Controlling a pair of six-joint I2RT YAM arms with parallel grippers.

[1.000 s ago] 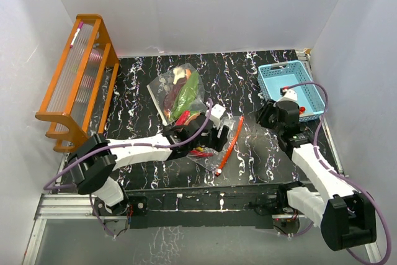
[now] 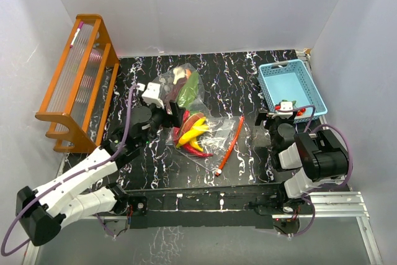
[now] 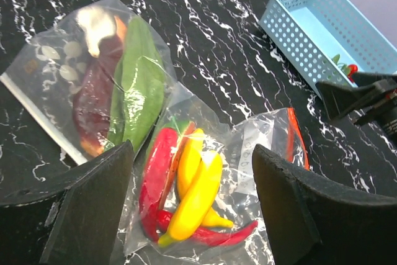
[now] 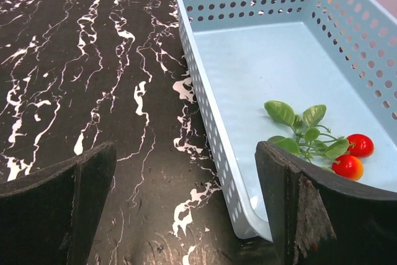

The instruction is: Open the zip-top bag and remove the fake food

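Observation:
Two zip top bags lie on the black marble mat. The rear bag (image 3: 74, 79) holds green, dark red and pale fake food. The nearer bag (image 2: 217, 128) holds red and yellow peppers (image 3: 205, 197) and has an orange zipper strip (image 2: 228, 147). My left gripper (image 2: 170, 111) hangs over the bags' left part, fingers apart, nothing visible between them. My right gripper is open beside the blue basket, empty between its fingers.
The blue basket (image 4: 273, 60) at the back right holds a leafy sprig and small tomatoes (image 4: 347, 167). A wooden rack (image 2: 68, 91) stands at the left. The mat's back middle is clear.
My left gripper has moved up and to the left, uncovering the peppers in the top view. The right arm has shifted, with its gripper staying near the basket.

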